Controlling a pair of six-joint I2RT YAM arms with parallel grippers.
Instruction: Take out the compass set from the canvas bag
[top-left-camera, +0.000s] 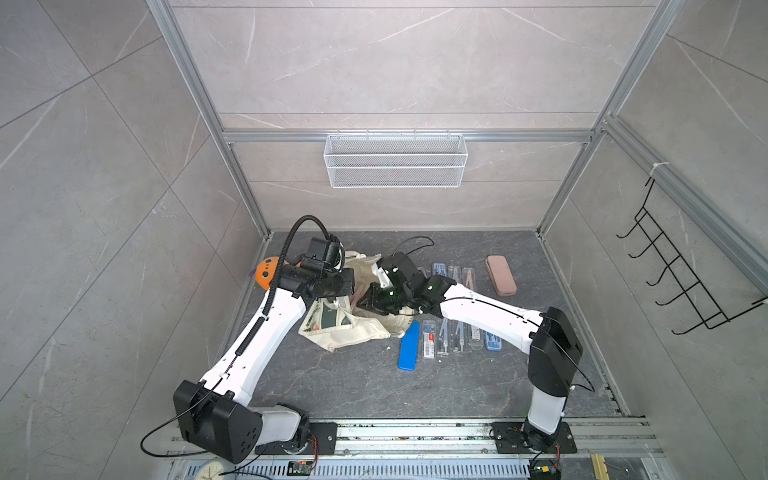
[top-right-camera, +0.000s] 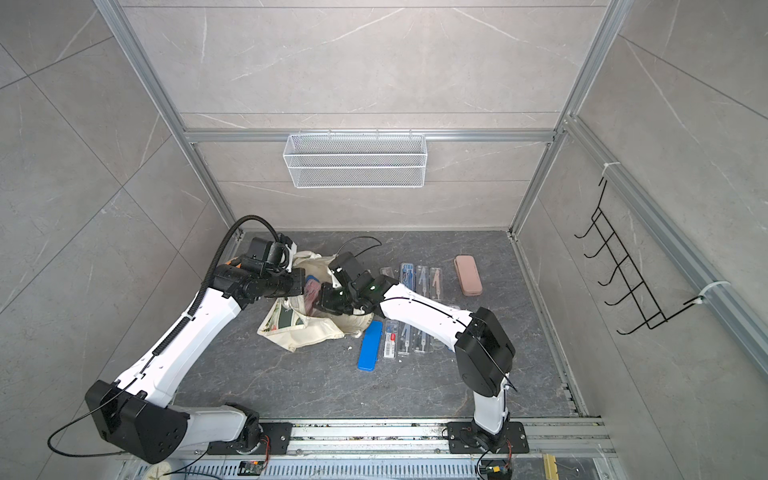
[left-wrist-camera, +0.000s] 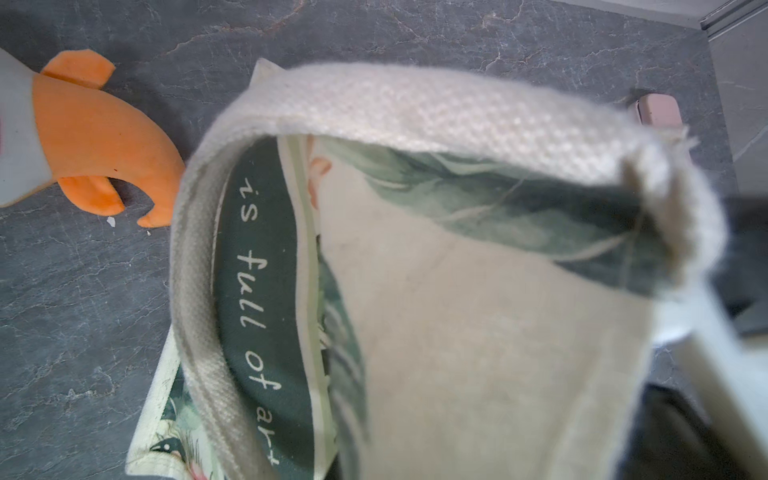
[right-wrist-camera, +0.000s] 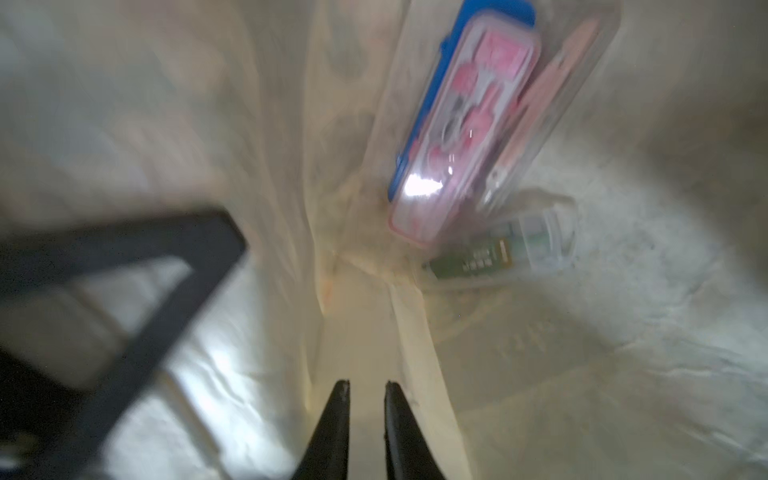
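Observation:
The canvas bag (top-left-camera: 344, 328) (top-right-camera: 296, 334) lies open at the left of the table. My left gripper (top-left-camera: 340, 284) (top-right-camera: 288, 284) is at its left part, shut; the bag's strap (left-wrist-camera: 416, 96) fills much of the left wrist view, the fingertips unclear. My right gripper (top-left-camera: 372, 297) reaches into the bag, part open with nothing between its fingertips. In the right wrist view a pink compass set (right-wrist-camera: 456, 144) lies inside in a clear plastic package, beside blue and pink items, with a green labelled case (right-wrist-camera: 480, 256) below it.
An orange plush toy (left-wrist-camera: 112, 136) lies left of the bag. To its right are a blue case (top-left-camera: 409, 348), several clear and blue cases (top-left-camera: 444, 336) and a pink case (top-left-camera: 500, 275). A wire basket (top-left-camera: 395, 160) hangs on the back wall.

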